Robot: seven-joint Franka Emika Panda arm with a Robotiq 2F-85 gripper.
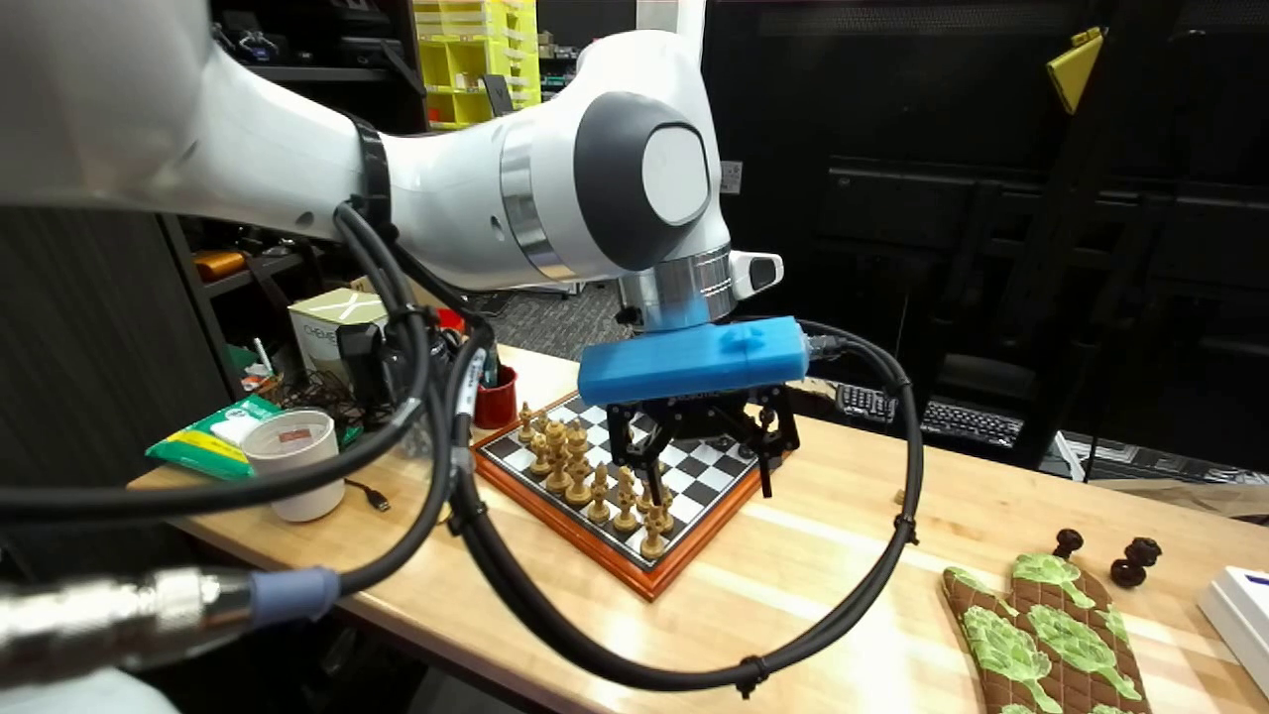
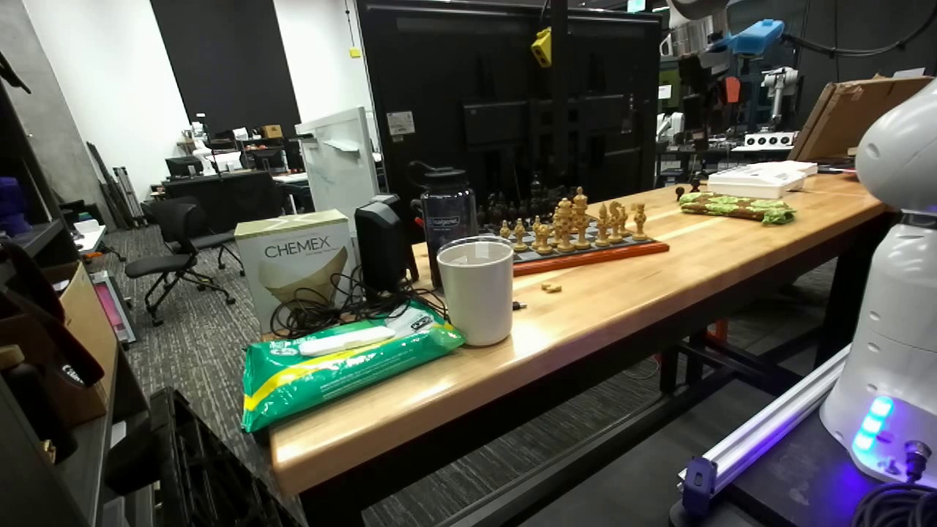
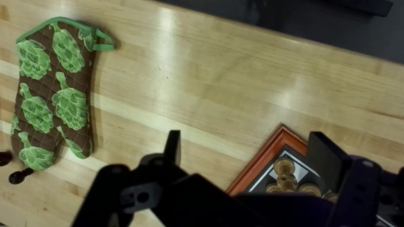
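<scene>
My gripper (image 1: 710,482) hangs above the right side of the chessboard (image 1: 607,557), pointing down. In the wrist view its two black fingers (image 3: 173,147) stand wide apart, and the gap between them is empty. Light wooden chess pieces (image 1: 578,486) stand along the near side of the board, several of them tall. From the other side, dark chess pieces (image 2: 496,212) show behind the light ones. Two dark pieces (image 1: 1068,542) lie off the board, beyond a brown and green oven mitt (image 1: 1037,637). A small light piece (image 2: 550,287) lies on the table beside the board.
A white cup (image 2: 479,294), a green wipes pack (image 2: 347,360), a Chemex box (image 2: 296,259) and a dark bottle (image 2: 448,211) crowd one table end. At the other end sits a white box (image 2: 751,180). Bare wood (image 3: 212,87) lies between board and mitt.
</scene>
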